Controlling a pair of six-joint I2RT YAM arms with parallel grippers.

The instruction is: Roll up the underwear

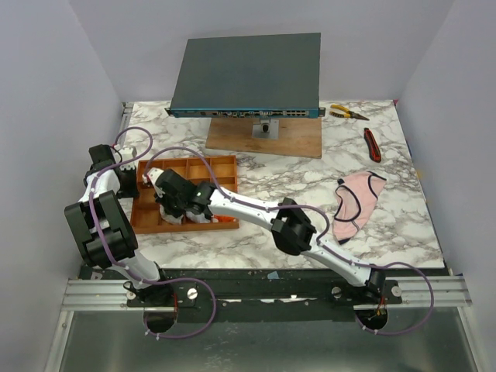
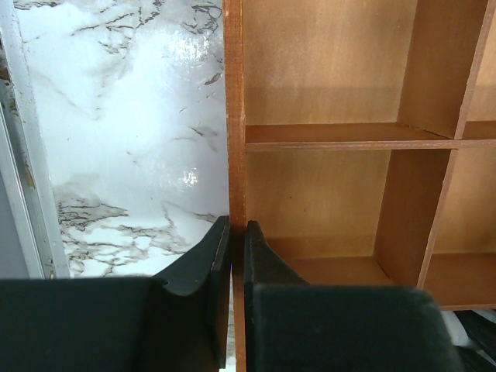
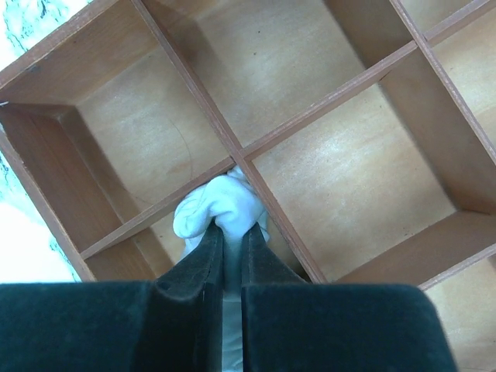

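A wooden compartment box [image 1: 184, 228] stands on the left of the table. My left gripper is shut on its left side wall, one finger on each side of the wood. Over a front-left compartment, my right gripper points down with its fingers a narrow gap apart. White cloth, apparently the underwear [image 3: 225, 203], lies in that gap and bunches up beyond the fingertips; whether it is gripped firmly does not show. Pink underwear with black trim [image 1: 358, 203] lies flat on the table's right side.
Other white and orange cloth [image 1: 225, 218] sits in neighbouring front compartments, partly under my right arm. The back compartments look empty. A dark monitor-like panel [image 1: 246, 74] stands behind; pliers [image 1: 348, 112] and a red knife [image 1: 372, 145] lie back right.
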